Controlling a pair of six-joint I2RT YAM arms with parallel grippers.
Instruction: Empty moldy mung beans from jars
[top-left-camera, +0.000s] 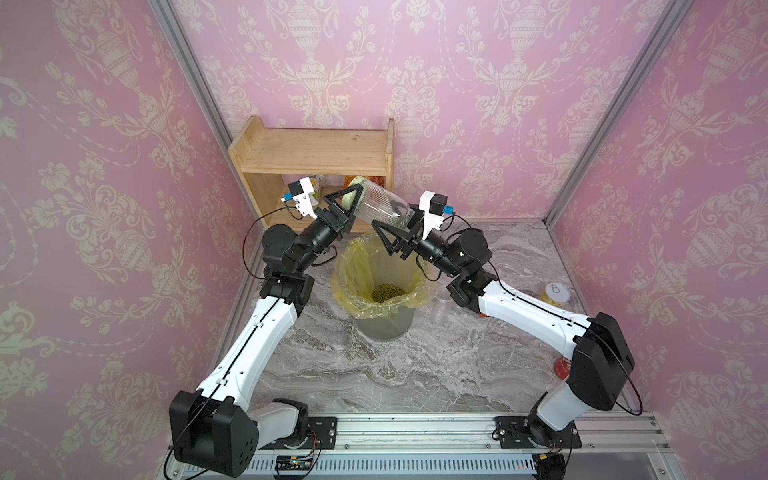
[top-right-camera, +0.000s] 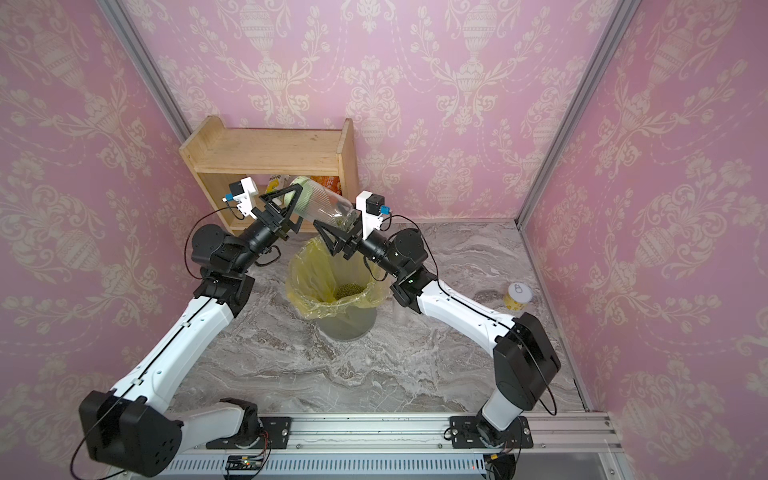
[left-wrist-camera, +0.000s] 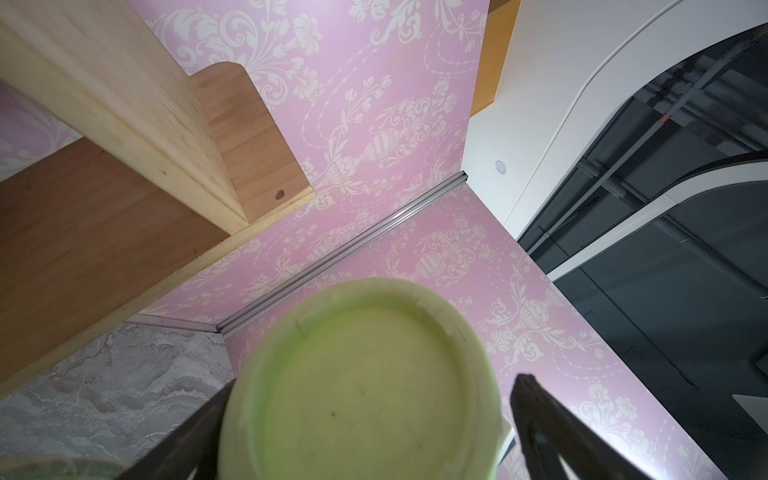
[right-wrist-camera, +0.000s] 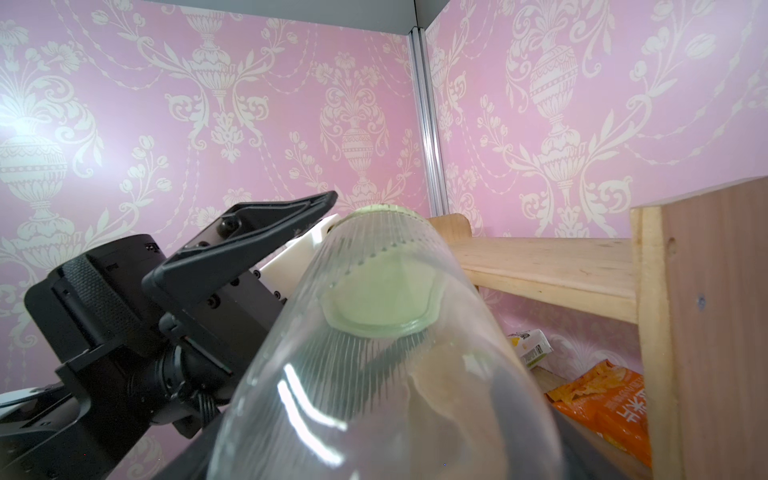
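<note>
A clear jar (top-left-camera: 382, 206) with a pale green lid (left-wrist-camera: 360, 392) is held tilted above a bucket with a yellow bag (top-left-camera: 360, 272); mung beans (top-left-camera: 388, 292) lie inside the bag. My left gripper (top-left-camera: 345, 200) is open around the lid end, its fingertips at both sides of the lid in the left wrist view. My right gripper (top-left-camera: 393, 228) is at the other end, with the jar filling the middle of the right wrist view; it is open, its fingers mostly hidden behind the jar. The jar looks empty in that view.
A wooden shelf (top-left-camera: 312, 144) with packets (right-wrist-camera: 600, 408) stands close behind the jar. A yellow can (top-right-camera: 517, 297) sits at the right of the marble table, and a red object (top-left-camera: 561, 368) lies nearer. The front middle of the table is clear.
</note>
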